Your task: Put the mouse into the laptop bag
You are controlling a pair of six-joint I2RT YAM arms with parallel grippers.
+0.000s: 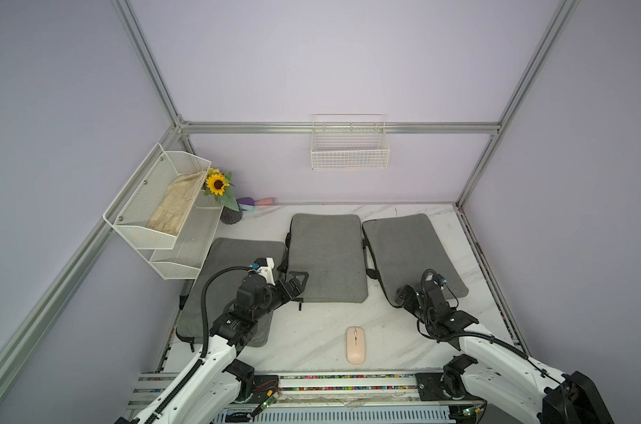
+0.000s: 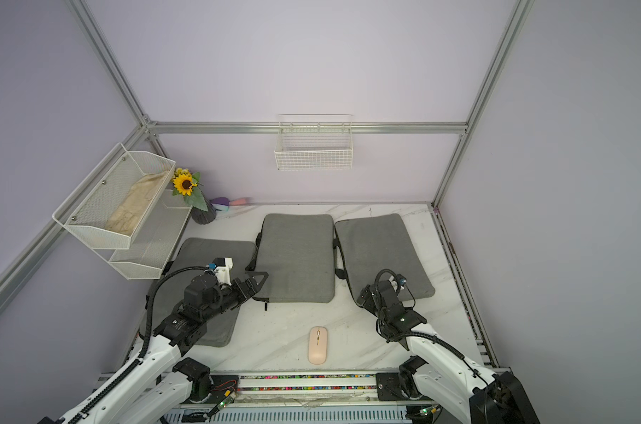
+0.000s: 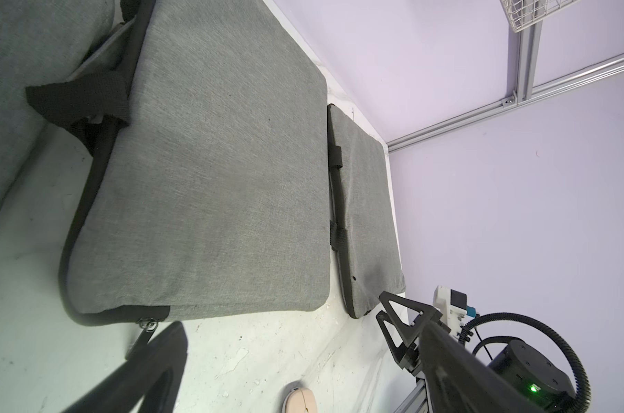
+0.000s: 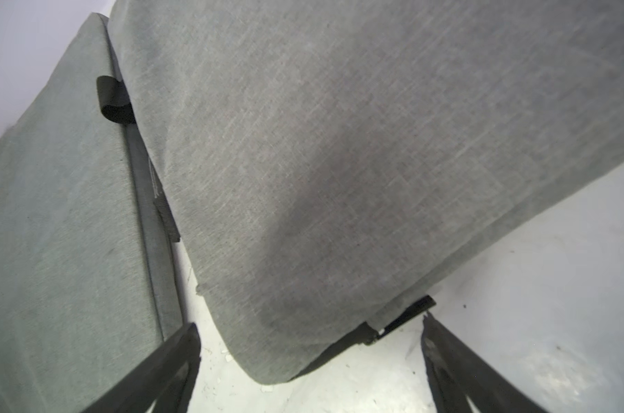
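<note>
A pink mouse point(image 1: 355, 346) lies on the bare white table at the front middle, also visible at the bottom of the left wrist view point(image 3: 299, 400). Three grey laptop bags lie side by side: left point(image 1: 214, 304), middle point(image 1: 326, 254) and right point(image 1: 408, 247), their dark straps along the edges. My left gripper point(image 1: 296, 284) is open, raised near the front left of the middle bag, nothing between its fingers. My right gripper point(image 1: 405, 296) is open over the front left corner of the right bag, whose grey fabric and dark zipper edge fill the right wrist view.
A white two-tier basket point(image 1: 164, 233) with a beige cloth hangs on the left wall, beside a sunflower in a dark pot point(image 1: 229, 215). A wire basket point(image 1: 348, 159) hangs on the back rail. Clear table surrounds the mouse.
</note>
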